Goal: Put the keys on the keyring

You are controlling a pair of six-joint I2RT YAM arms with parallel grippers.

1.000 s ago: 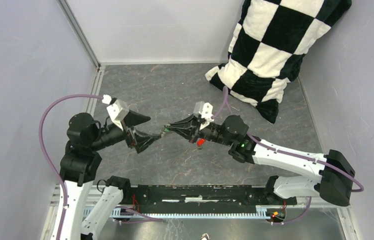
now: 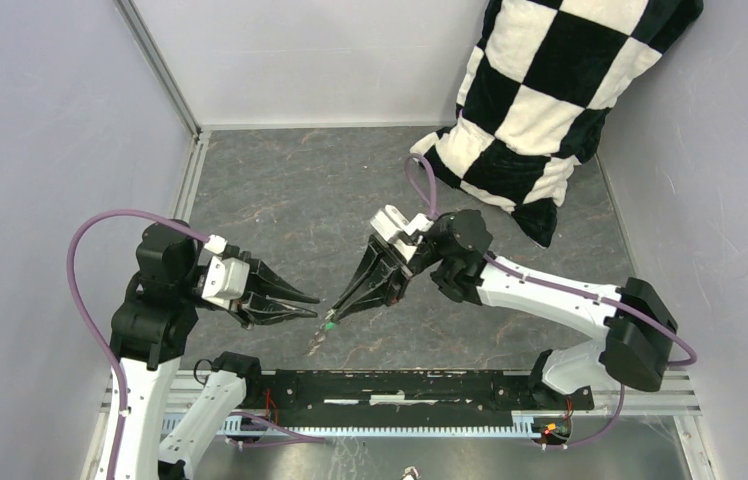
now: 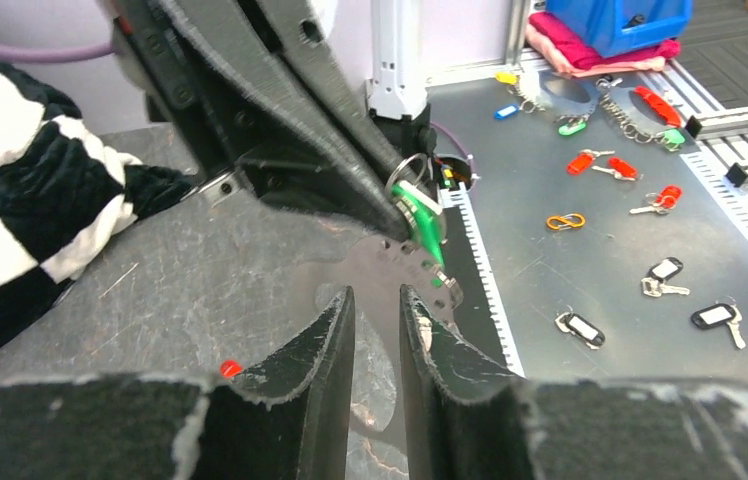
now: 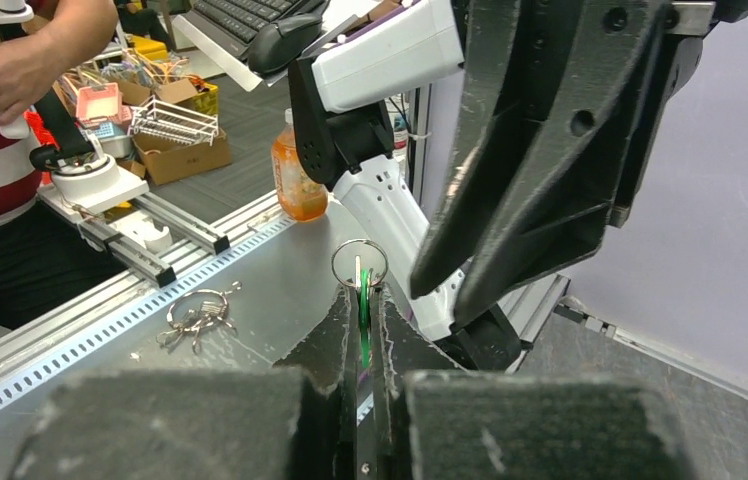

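Note:
My right gripper point(image 2: 331, 316) is shut on a green key tag point(image 4: 365, 318). A thin metal ring point(image 4: 359, 262) stands up from the tag, beyond the fingertips. In the left wrist view the tag point(image 3: 426, 226) shows at the tip of the right fingers, with small metal pieces point(image 3: 447, 288) hanging at its lower end. Close by on the left, my left gripper point(image 2: 316, 308) is open and nothing shows between its fingers. In the right wrist view, the left gripper is right of the ring, apart from it.
A red item point(image 3: 231, 369) lies on the grey floor. Several tagged keys, including a black one point(image 3: 581, 330), lie on the metal plate, with an orange clip point(image 3: 565, 222). A ring with metal pieces point(image 4: 200, 317) lies there too. A checkered cushion point(image 2: 540, 95) fills the back right.
Over the last second the left gripper has turned and its fingers have come closer together. The right gripper has swung its tips toward the front.

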